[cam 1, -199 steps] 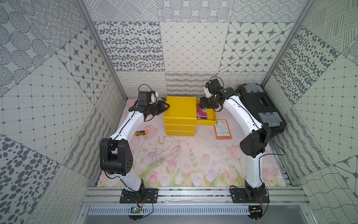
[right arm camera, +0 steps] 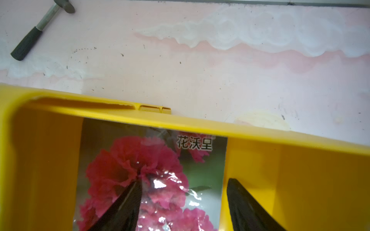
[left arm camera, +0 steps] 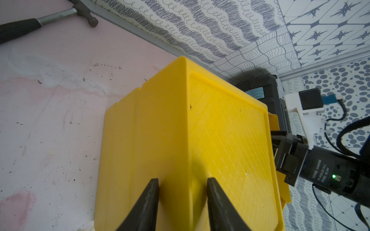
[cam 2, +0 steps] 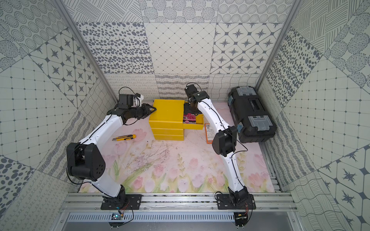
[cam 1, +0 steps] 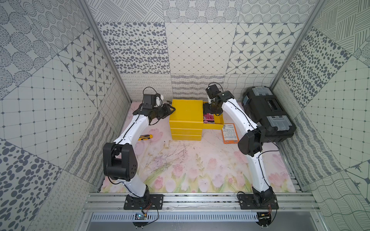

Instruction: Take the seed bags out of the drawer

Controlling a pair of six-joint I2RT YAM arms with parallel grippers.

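Observation:
A seed bag [right arm camera: 154, 169] with a pink carnation picture lies flat inside the pulled-out top drawer [cam 1: 219, 122] of the yellow cabinet [cam 1: 187, 109]. My right gripper hangs over that drawer, open, its fingers [right arm camera: 123, 204] apart above the bag with nothing between them. In the top right view the bag [cam 2: 189, 118] shows partly beneath the right arm. At the cabinet's left side, my left gripper stands part open, its fingertips astride the corner edge of the cabinet [left arm camera: 185, 115]; whether they touch it is unclear.
An orange-and-white packet [cam 1: 230, 134] lies on the table to the right of the drawer. Farther right stands a black toolbox [cam 1: 268, 113]. A yellow cutter [cam 2: 124, 137] lies left of the cabinet, and a hammer [right arm camera: 38, 32] behind it. The front of the table is clear.
My right arm has shifted a little left, its gripper now more directly over the drawer and covering part of the bag. The left arm looks unmoved.

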